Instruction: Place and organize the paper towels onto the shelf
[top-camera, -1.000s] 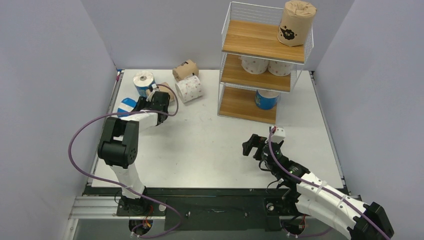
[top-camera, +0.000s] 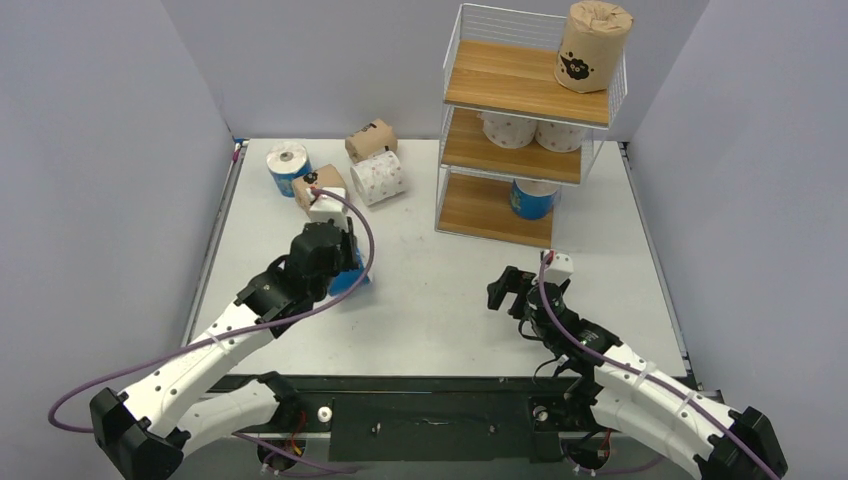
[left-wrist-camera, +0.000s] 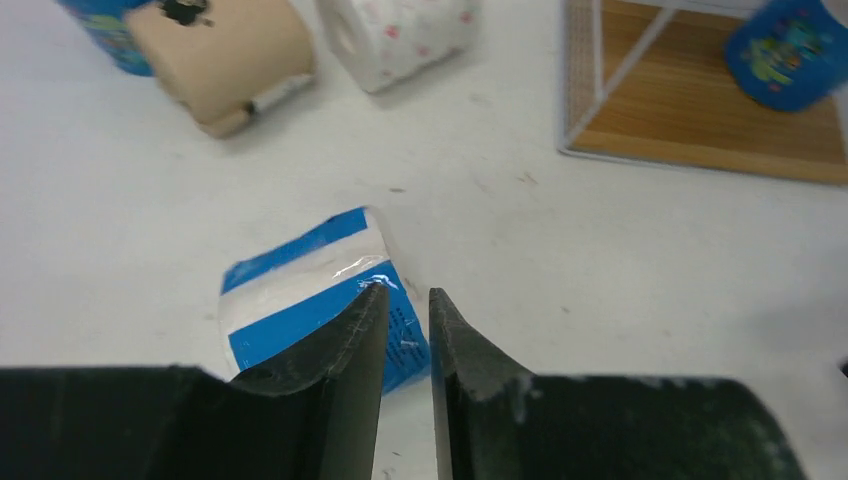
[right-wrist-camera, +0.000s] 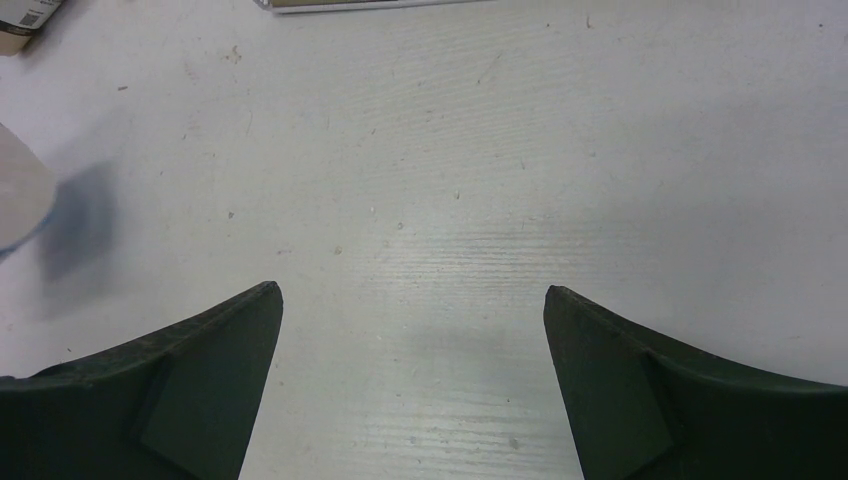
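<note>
My left gripper is nearly closed, pinching the wrapper of a blue-and-white paper towel roll (left-wrist-camera: 310, 285). From above, that blue roll (top-camera: 348, 280) shows only in part beneath the left gripper (top-camera: 352, 245). On the table's back left lie two brown rolls (top-camera: 371, 140) and a white patterned roll (top-camera: 379, 178); another blue roll (top-camera: 289, 166) stands upright there. The wire-sided shelf (top-camera: 480, 212) has a brown roll (top-camera: 594, 46) on top, two white rolls (top-camera: 508, 130) in the middle and a blue roll (top-camera: 532, 200) below. My right gripper is open and empty.
Side walls (top-camera: 770, 190) close in the table at left and right. Clear tabletop (top-camera: 430, 290) lies between the arms and in front of the shelf. The bottom shelf board (top-camera: 475, 205) is bare on its left, as is the top board (top-camera: 500, 75).
My left gripper has carried the blue roll from the left edge rightward and toward the front, uncovering a brown roll. The right arm has barely moved.
</note>
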